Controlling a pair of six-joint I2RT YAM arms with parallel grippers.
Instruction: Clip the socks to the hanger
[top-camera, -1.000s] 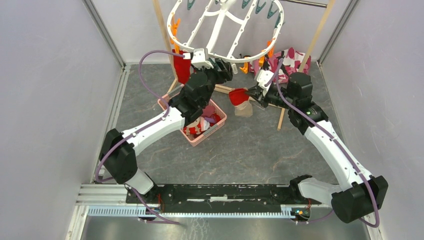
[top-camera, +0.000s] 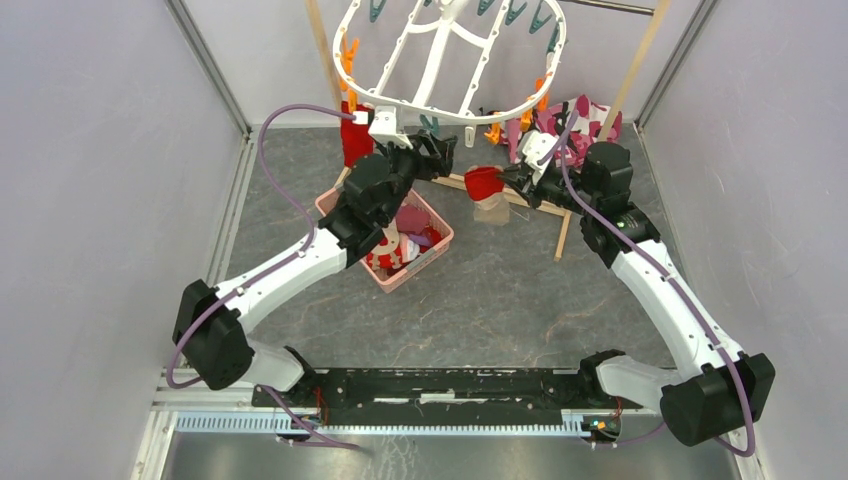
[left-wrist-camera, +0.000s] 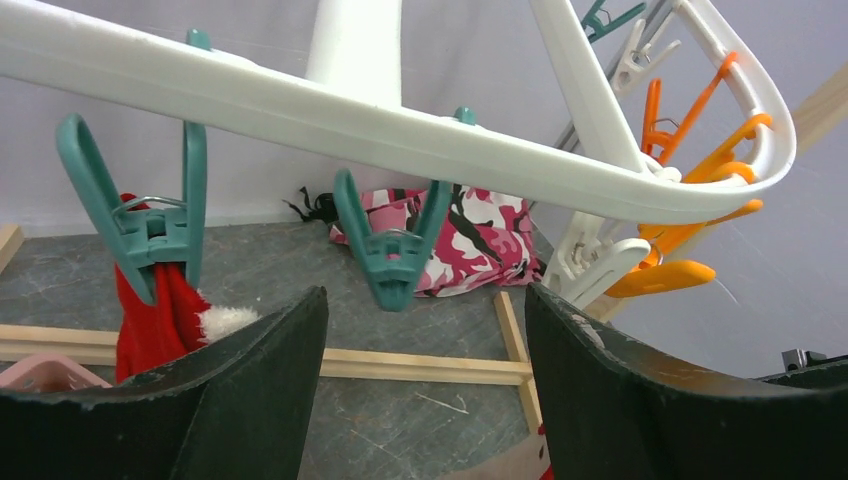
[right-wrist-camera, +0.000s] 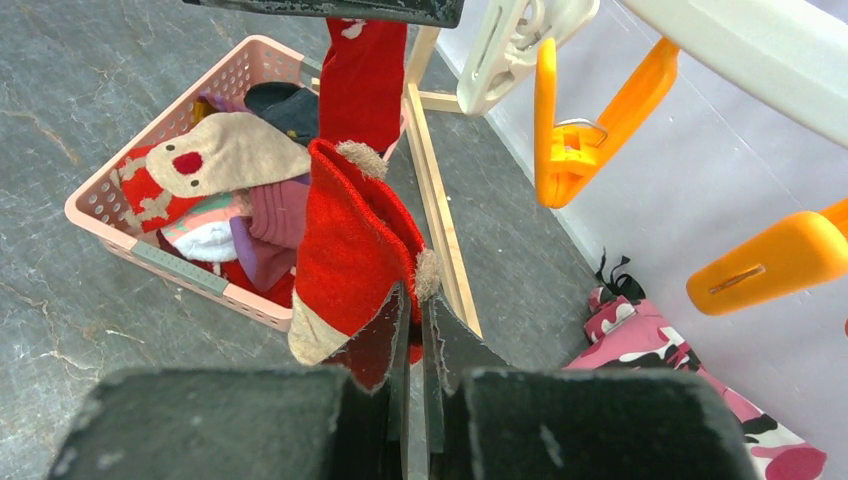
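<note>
A red sock (right-wrist-camera: 350, 240) with a pale toe and fuzzy cuff hangs from my right gripper, which is shut on its cuff edge. Above the floor hangs the white hanger (left-wrist-camera: 430, 150) with teal, white and orange clips. My left gripper is open just below the rim; a teal clip (left-wrist-camera: 393, 260) hangs ahead, between the fingers in view but not gripped. Further left, another teal clip (left-wrist-camera: 155, 225) bites a red sock (left-wrist-camera: 160, 320). In the right wrist view an orange clip (right-wrist-camera: 590, 130) hangs right of the held sock.
A pink basket (right-wrist-camera: 200, 285) of several socks stands on the floor below the left arm. A pink-and-black patterned cloth (top-camera: 590, 120) lies at the back right. Wooden bars (left-wrist-camera: 430, 365) cross the floor; the front floor is clear.
My left gripper has shifted slightly left along the hanger's front rim. The hanger has swayed a little. The right gripper, still with its sock, has moved slightly right.
</note>
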